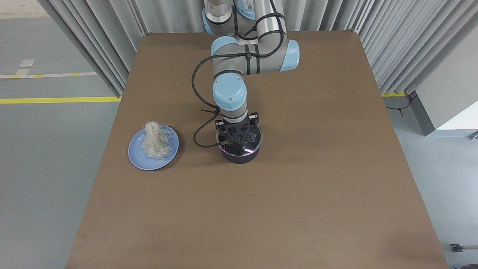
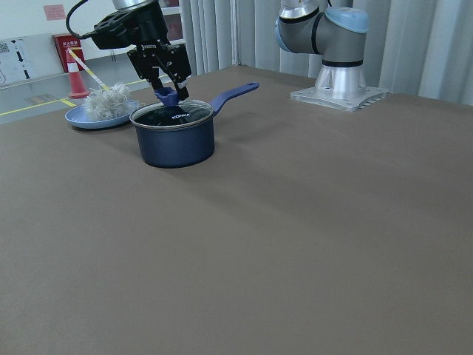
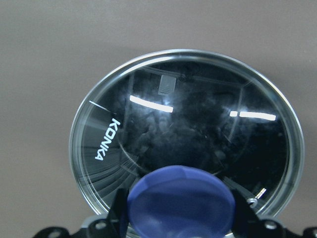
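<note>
A dark blue saucepan (image 2: 177, 148) with a blue handle (image 2: 235, 92) stands on the brown table. Its glass lid (image 3: 188, 119), marked KONKA, has a blue knob (image 3: 181, 203). My gripper (image 2: 166, 81) is down at the lid, its fingertips on either side of the knob in the wrist view; whether they press on it is unclear. In the front view the wrist hides much of the lid. A blue plate (image 1: 139, 154) holding pale noodle-like strands (image 1: 154, 141) sits left of the pan.
The table (image 1: 313, 188) is clear in the foreground and to the right. The arm's base (image 2: 340, 89) stands at the back. Curtains line the far edge.
</note>
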